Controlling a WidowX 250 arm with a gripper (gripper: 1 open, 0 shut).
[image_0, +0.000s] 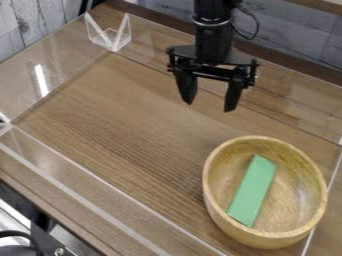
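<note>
My black gripper (210, 88) hangs over the upper middle of the wooden table, its two fingers spread apart and pointing down, with nothing visible between them. Below and to the right sits a round light-wood bowl (297, 208), with a flat green bar (253, 189) lying inside it, tilted diagonally. The gripper is clear of the bowl, above and behind it.
The wooden table (107, 130) is bare across its left and middle. A clear plastic item (110, 30) stands at the upper left edge. A raised edge runs along the back right.
</note>
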